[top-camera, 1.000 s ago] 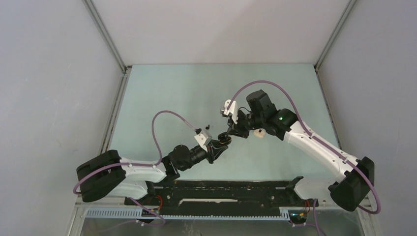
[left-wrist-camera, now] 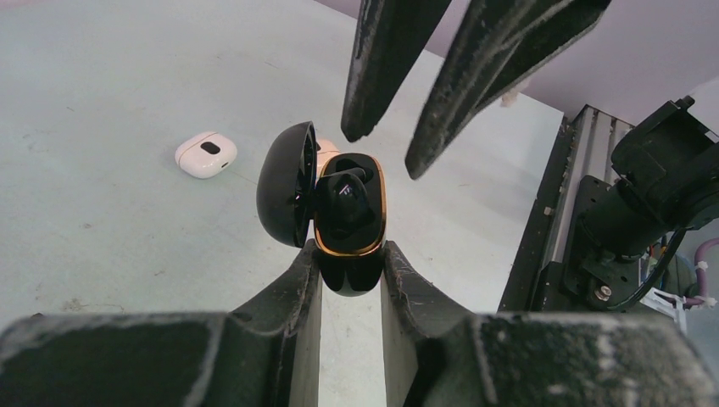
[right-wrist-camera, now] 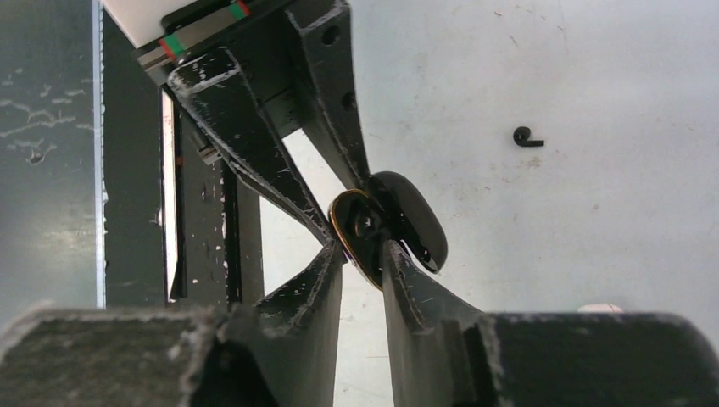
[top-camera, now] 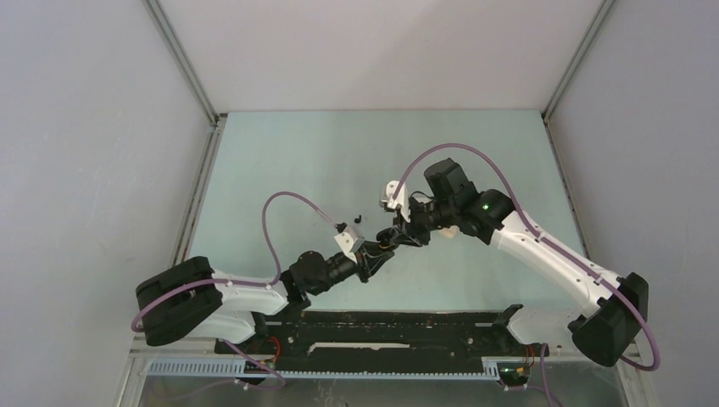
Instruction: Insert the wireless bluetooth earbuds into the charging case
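Observation:
My left gripper is shut on the open black charging case, held above the table with its gold-rimmed inside facing up; a dark glossy shape, apparently an earbud, sits in it. My right gripper is close over the case, its dark fingertips just above it in the left wrist view; whether anything is between them is unclear. In the top view both grippers meet near the middle. A small black piece, curled in the right wrist view, lies on the table beyond them.
A white case and a pale peach object lie on the table, partly near or under the right arm. The back and left of the table are clear. The table's front edge has dark rails.
My right gripper and arm have shifted slightly toward the front of the table, closer over the case. The left gripper with the case has stayed nearly still.

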